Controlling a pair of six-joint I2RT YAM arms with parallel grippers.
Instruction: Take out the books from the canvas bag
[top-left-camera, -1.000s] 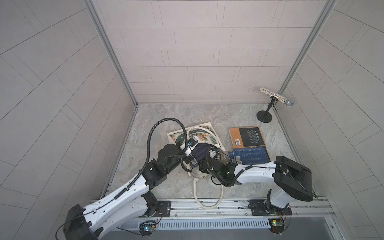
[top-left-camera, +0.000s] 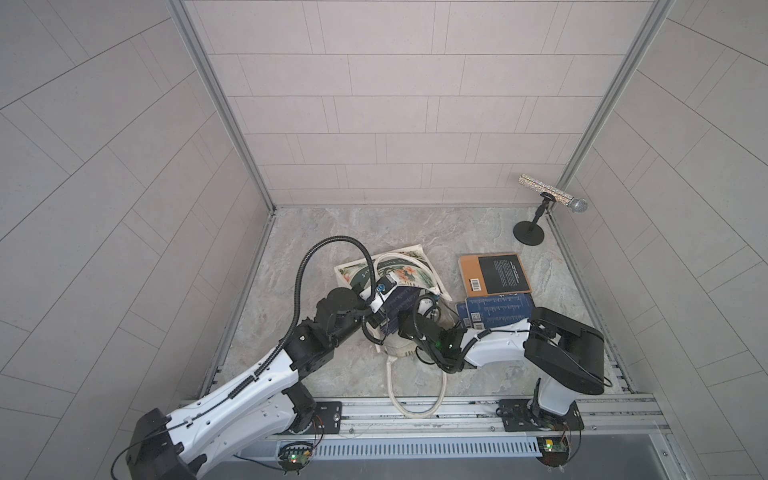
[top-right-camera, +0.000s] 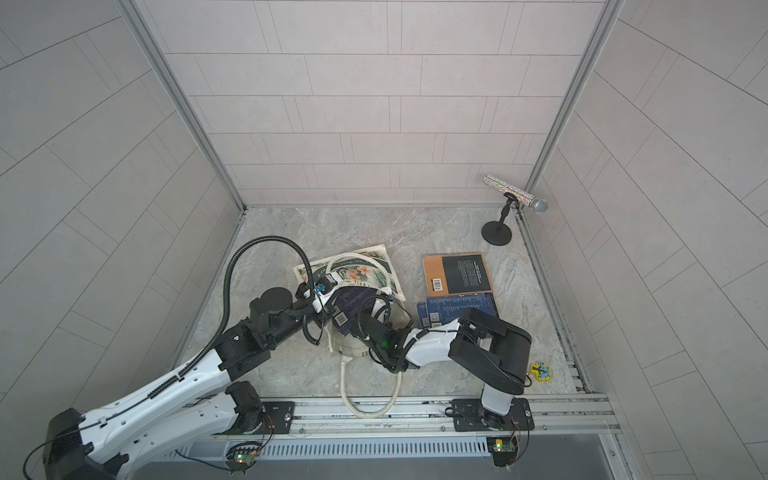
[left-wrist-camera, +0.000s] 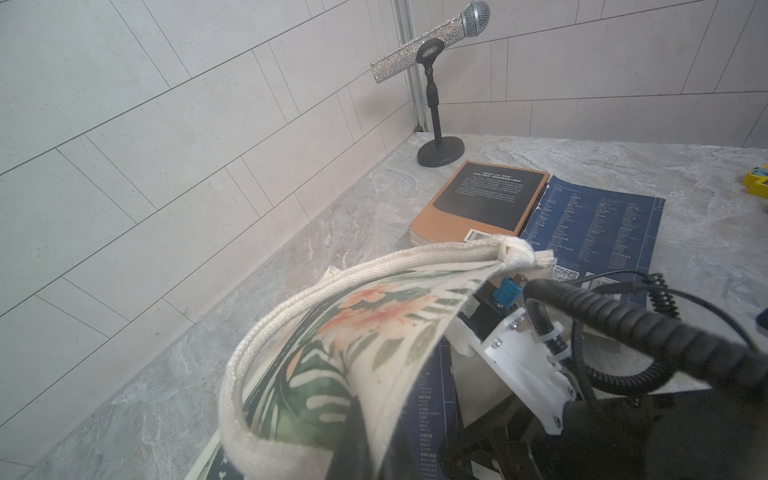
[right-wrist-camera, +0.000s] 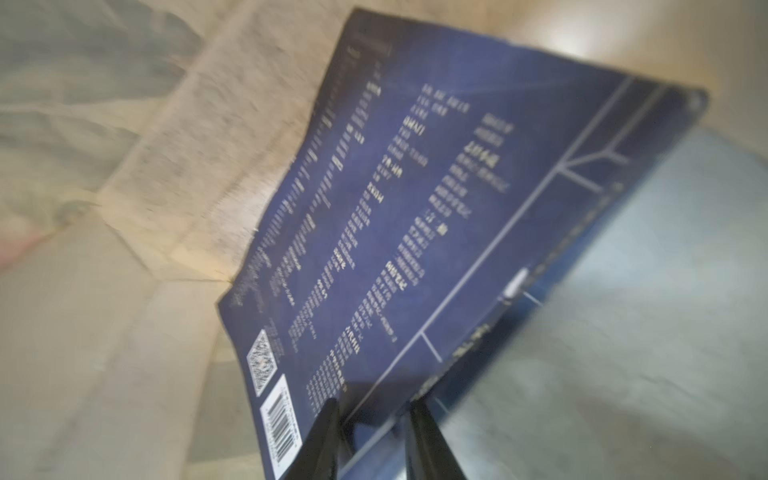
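The canvas bag (top-left-camera: 408, 260), floral with a cream rope handle, lies mid-table. Its raised mouth edge runs between the dark fingers of my left gripper, which is shut on the cloth. Inside the bag leans a dark blue book (right-wrist-camera: 416, 216), tilted, with a barcode at its lower corner. My right gripper reaches into the mouth, fingers parted, the book's lower spine edge in the gap; firm contact cannot be made out. Outside, to the right, lie an orange-and-black book (top-left-camera: 494, 274) and a blue book (top-left-camera: 500, 310).
A microphone on a black stand (top-left-camera: 529, 232) occupies the back right corner. A small yellow object (top-right-camera: 541, 371) lies near the front right. Bare table shows behind and left of the bag; one handle loop (top-left-camera: 416, 414) hangs over the front rail.
The right arm's elbow has swung a little left, and its gripper has shifted slightly at the bag's mouth. The book in the bag has changed its tilt slightly. The left arm is still.
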